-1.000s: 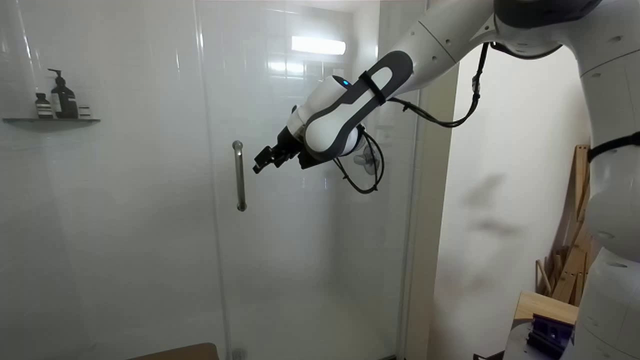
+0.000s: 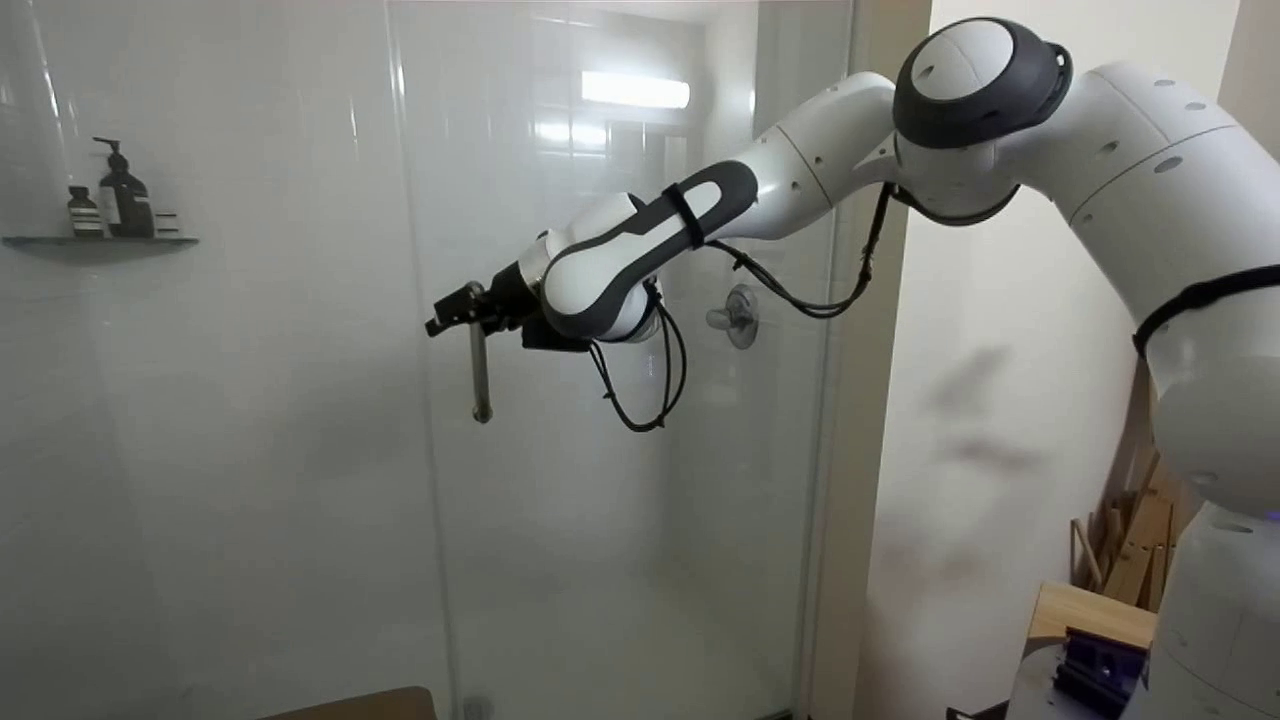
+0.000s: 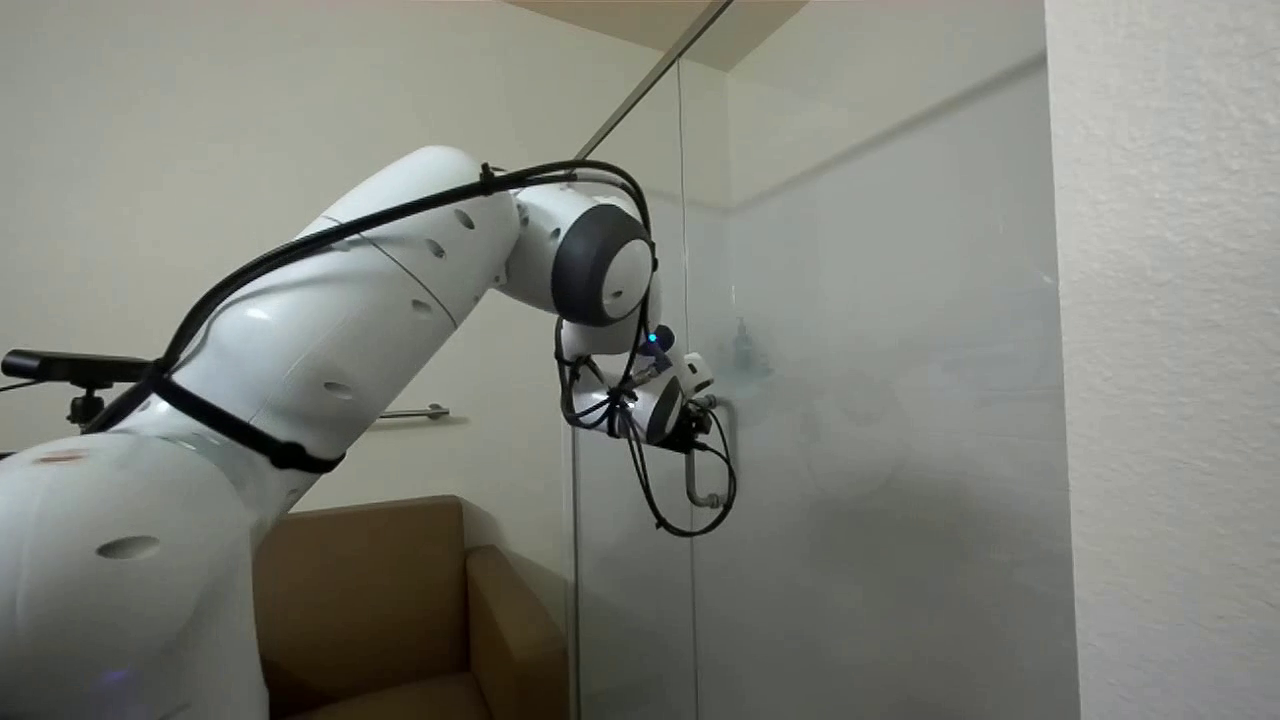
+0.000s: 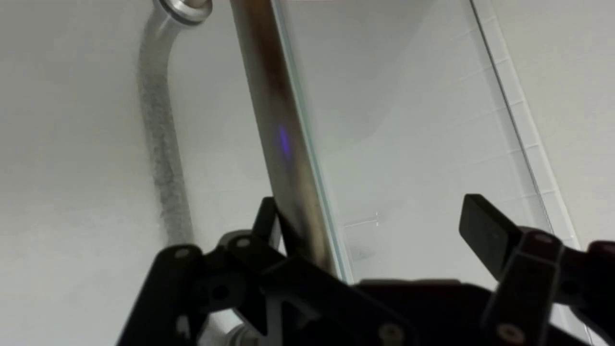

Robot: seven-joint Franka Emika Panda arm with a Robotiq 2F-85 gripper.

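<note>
My gripper (image 2: 451, 312) is at the upper end of the shower door's metal handle (image 2: 480, 378), crossing it in exterior view 1. In the wrist view the open gripper has its fingers (image 4: 493, 233) wide apart. The handle bar (image 4: 282, 115) runs down between them, close against the left finger; whether it touches cannot be told. A greyer curved bar (image 4: 164, 132), reflected or behind the glass, shows further left. The handle is on the glass door (image 2: 624, 504), which appears closed. In exterior view 2 the arm partly hides the handle (image 3: 692, 480).
A corner shelf (image 2: 102, 240) with a pump bottle (image 2: 126, 198) shows at the left of exterior view 1. A brown sofa (image 3: 372, 600) stands near the arm. The textured wall (image 3: 1170, 360) bounds the right side of exterior view 2. The glass below the handle is unobstructed.
My arm has moved left and extended, bringing the gripper from right of the handle to across its upper end. The door and handle stand where they were.
</note>
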